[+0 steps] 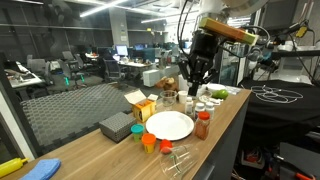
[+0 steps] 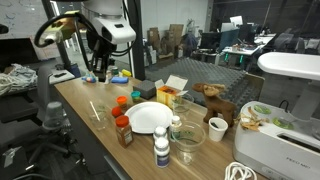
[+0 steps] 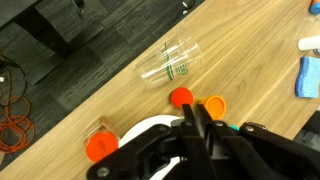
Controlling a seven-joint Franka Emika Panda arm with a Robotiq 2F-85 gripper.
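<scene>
A clear plastic cup lies on its side on the wooden table, next to the red ball-like item. It shows faintly near the table's front edge as a clear cup. Above the table hangs my gripper, well clear of the cup, open and with nothing between its fingers. In the wrist view the dark fingers stand over the white plate, a small gap between their tips.
Orange cups, a jar with an orange lid and several white-capped bottles surround the plate. A glass bowl and a brown toy stand farther along. The table's left part is mostly bare.
</scene>
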